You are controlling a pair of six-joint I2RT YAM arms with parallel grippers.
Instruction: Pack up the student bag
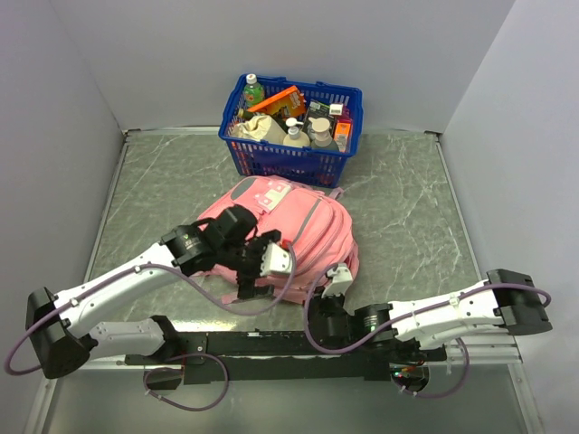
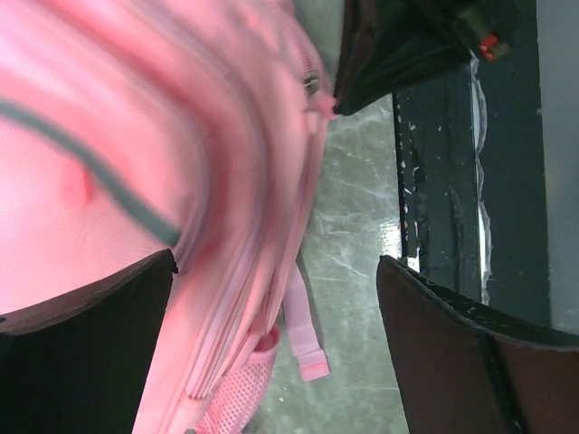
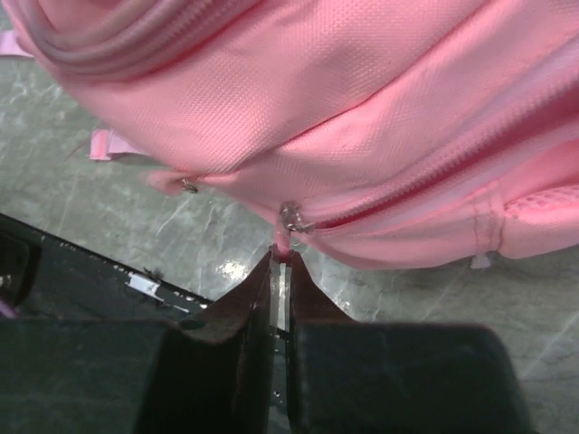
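The pink backpack (image 1: pixel 298 221) lies on the marble surface below the basket. My left gripper is open over the bag's pink folds, with nothing held, and a pink strap (image 2: pixel 303 330) hangs beside them. My right gripper is at the bag's near edge, its fingertips close together at a zipper pull (image 3: pixel 282 237); whether they grip it I cannot tell. The zipper track (image 3: pixel 398 190) runs right from there along the bag.
A blue basket (image 1: pixel 289 163) with bottles, boxes and other items stands at the back. Bare marble shows left and right of the backpack. Grey walls enclose the area.
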